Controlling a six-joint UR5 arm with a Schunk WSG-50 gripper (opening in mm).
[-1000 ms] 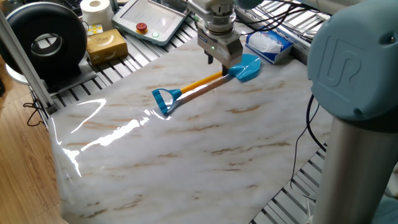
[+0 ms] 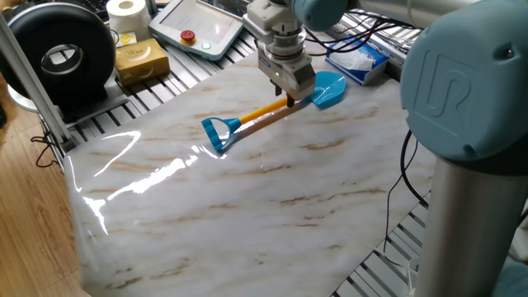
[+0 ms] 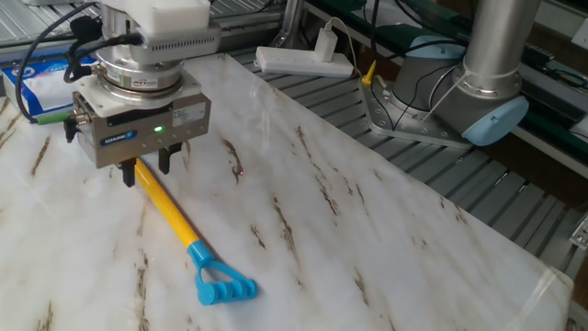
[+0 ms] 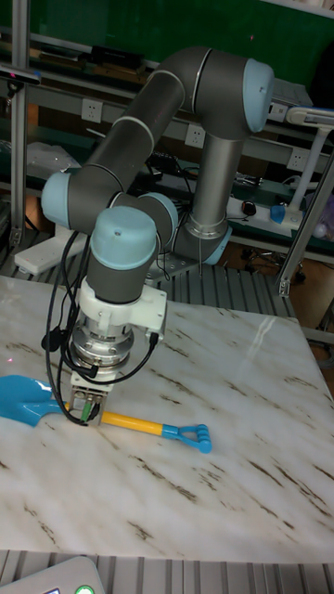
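Observation:
A toy shovel lies on the marbled table, with a blue blade [image 2: 328, 89], a yellow shaft [image 2: 262, 110] and a blue grip [image 2: 219, 133]. Over the shaft, on its blade side, my gripper [image 2: 285, 97] points downward. In exterior view 2 its two dark fingers [image 3: 169, 159] stand apart, and the yellow shaft [image 3: 167, 204] runs up into the space between them; the blade is hidden there. How far the fingertips reach down beside the shaft I cannot tell. From the opposite side, exterior view 3 shows the blue blade [image 4: 25, 399] left of the gripper and the blue grip [image 4: 189, 436] to its right.
A blue-and-white tissue pack [image 2: 356, 59] sits near the blade at the table's edge. Beyond the far edge are a teach pendant [image 2: 196, 29], a small brown box [image 2: 142, 62] and a black spool [image 2: 58, 58]. Much of the marbled tabletop [image 2: 247, 223] is bare.
My gripper has shifted slightly along the shaft, away from the blade, and its fingers appear lower. The shovel has stayed where it was.

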